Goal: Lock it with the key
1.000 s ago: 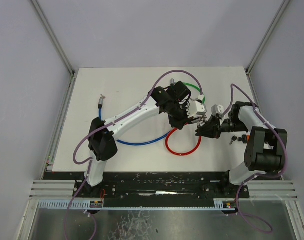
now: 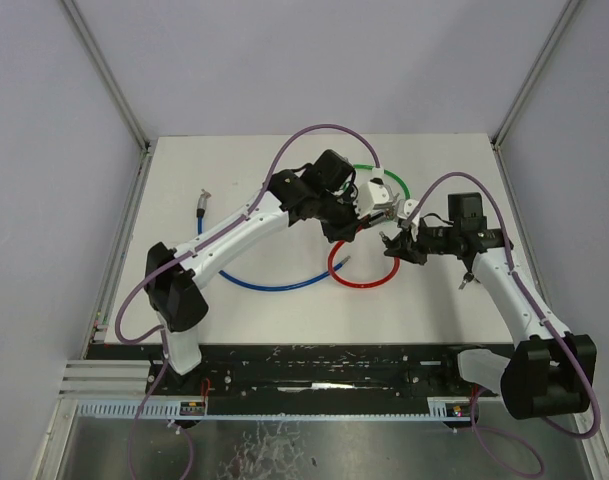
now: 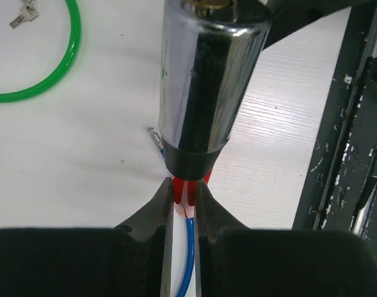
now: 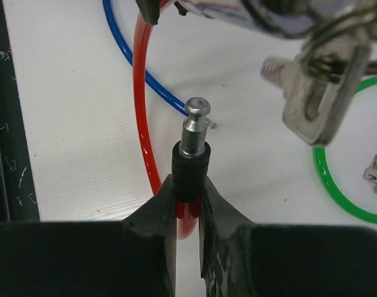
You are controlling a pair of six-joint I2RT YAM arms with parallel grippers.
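Note:
My left gripper is shut on the red cable near its metal lock body (image 3: 200, 93), which fills the upper middle of the left wrist view. My right gripper is shut on the other end of the red cable (image 4: 140, 99), its metal pin (image 4: 194, 127) pointing up below the lock housing (image 4: 324, 86), apart from it. In the top view both grippers face each other right of centre. Small keys (image 4: 374, 176) lie on the table near the green cable in the right wrist view.
A blue cable (image 2: 269, 287) lies across the left and middle of the white table (image 2: 184, 170). A green cable (image 2: 399, 180) curves at the back. Dark small items sit at the right edge. The front left of the table is clear.
The left arm has moved left from a second ago. The right gripper moved slightly left over the last second.

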